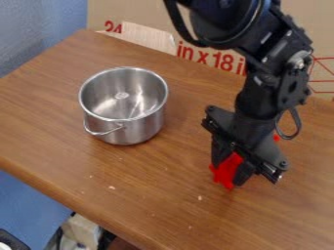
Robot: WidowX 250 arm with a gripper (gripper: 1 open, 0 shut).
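Note:
My black gripper (241,161) is low over the right part of the wooden table, shut on a red object (225,171) that is mostly hidden by the fingers. More red shows just behind the gripper at the right, too small to identify. A steel pot (123,102) with a wire handle stands to the left, apart from the gripper.
The wooden table (117,195) is clear in front of and behind the pot. Its left edge borders a blue surface (26,210). A cardboard panel (313,20) with red print stands along the back.

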